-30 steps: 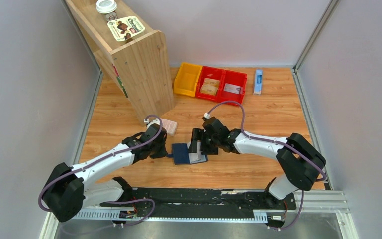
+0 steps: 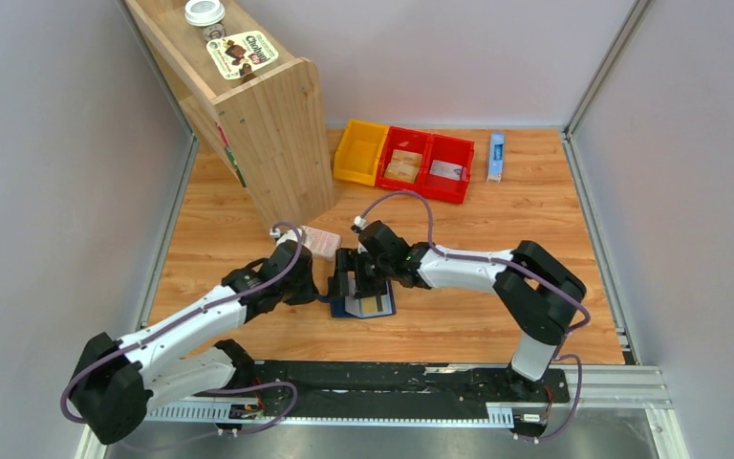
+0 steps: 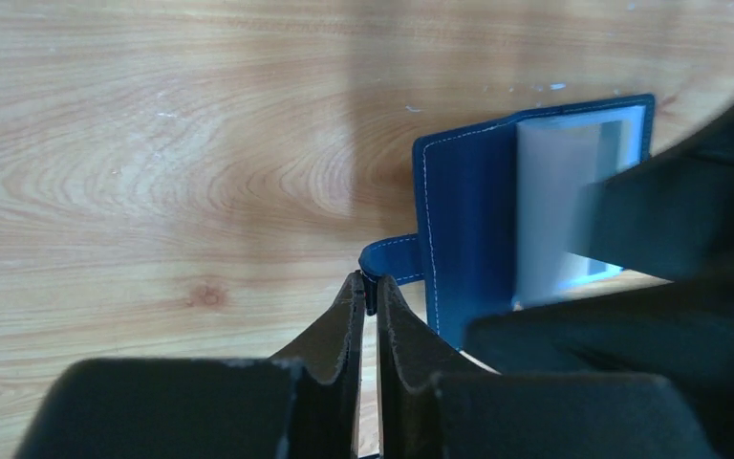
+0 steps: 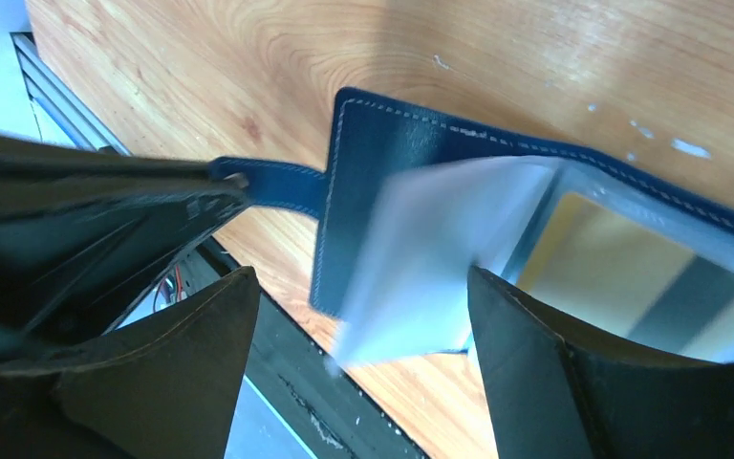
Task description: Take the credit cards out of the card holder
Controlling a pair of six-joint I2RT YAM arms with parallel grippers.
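The navy card holder lies open on the table, with translucent sleeves and a gold card in the right wrist view. My left gripper is at its left side, its fingertips closed on the holder's strap. My right gripper hovers open over the holder, the blurred sleeve between its fingers; in the left wrist view it hides the holder's right part.
A wooden shelf unit stands at back left, a pink item in front of it. Yellow and red bins and a blue box sit at the back. The right of the table is clear.
My right gripper has moved left across the holder, uncovering the gold card in the top view. My left arm has shifted slightly left and down.
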